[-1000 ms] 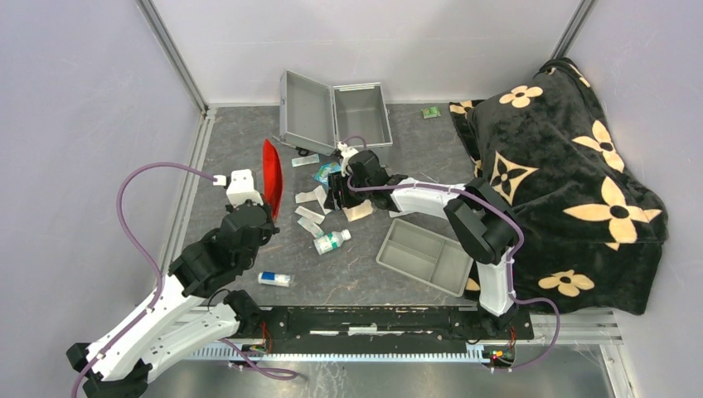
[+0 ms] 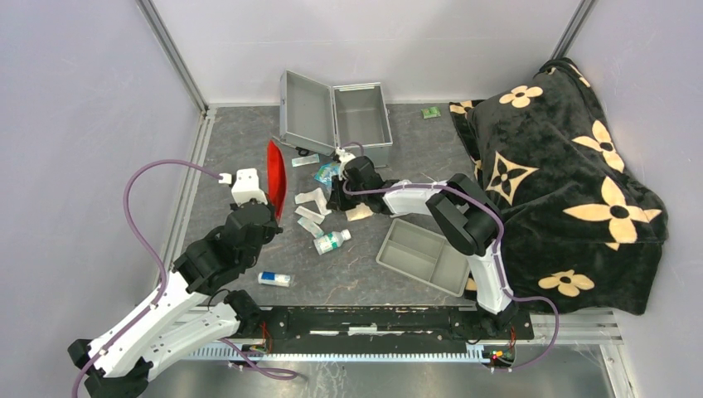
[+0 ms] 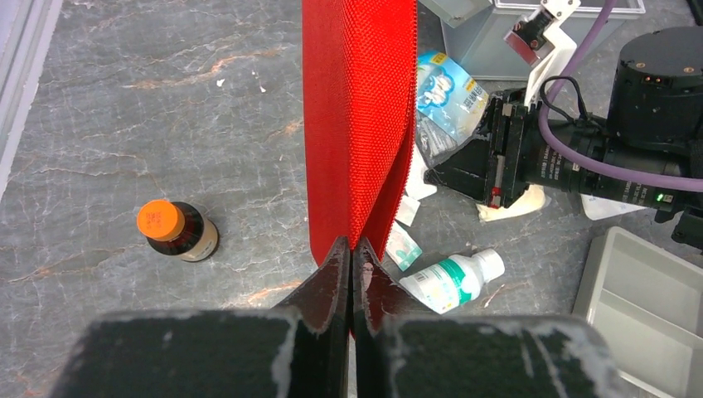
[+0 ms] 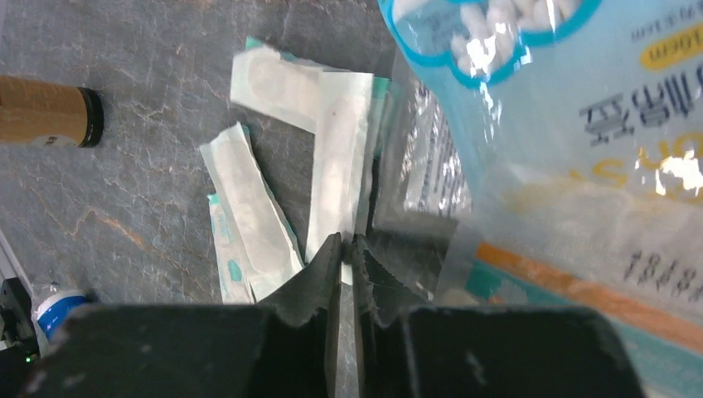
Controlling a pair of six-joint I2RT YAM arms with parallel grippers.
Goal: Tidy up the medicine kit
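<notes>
A flat red mesh-textured item (image 3: pixel 365 124) stands up from my left gripper, which is shut on its lower edge. Above the strewn strips, my right gripper has its fingertips almost together at the lower end of a white bandage strip (image 4: pixel 340 157); whether they pinch it is unclear. More strips (image 4: pixel 249 207) lie to its left. A blue-and-clear cotton packet (image 3: pixel 448 95) lies beside the right gripper. The grey case (image 2: pixel 361 124) is open at the back. A white-green bottle (image 2: pixel 332 241) lies on its side.
A grey divided tray (image 2: pixel 424 255) sits at front right, a blue-white tube (image 2: pixel 275 279) at front left. An orange-capped brown bottle (image 3: pixel 178 230) is left of the red item. A small green packet (image 2: pixel 431 112) and dark blanket (image 2: pixel 572 191) are farther right.
The right gripper's fingers have closed toward each other, and its arm has shifted slightly left. My left gripper and the red item have moved a little right.
</notes>
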